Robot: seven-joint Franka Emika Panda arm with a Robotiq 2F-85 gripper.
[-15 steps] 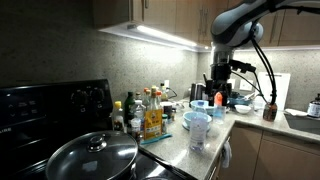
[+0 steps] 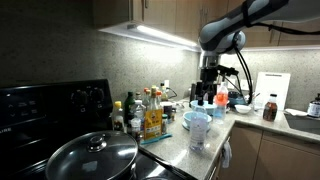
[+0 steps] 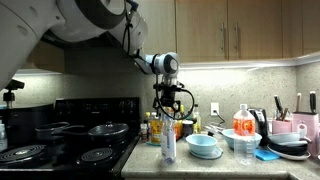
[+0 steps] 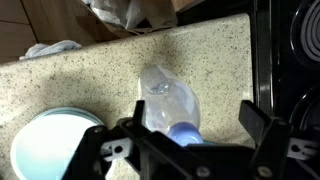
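Observation:
A clear plastic bottle with a blue cap stands upright on the speckled counter. In the wrist view it appears between the two widely spaced black fingers of my gripper, which is open. From the side, the same bottle stands near the counter's front edge, with my gripper just above its top. In exterior view 1 the gripper likewise hangs over the bottle. Whether the fingers touch the cap cannot be told.
Pale blue bowls stand beside the bottle, with a larger bottle with an orange band beyond. Several sauce bottles line the back near the stove. A lidded pan sits on the stove. A cloth hangs at the counter edge.
In exterior view 1 my arm has moved left, bringing the gripper from the bottle's right to above it. The bottle has stayed where it was.

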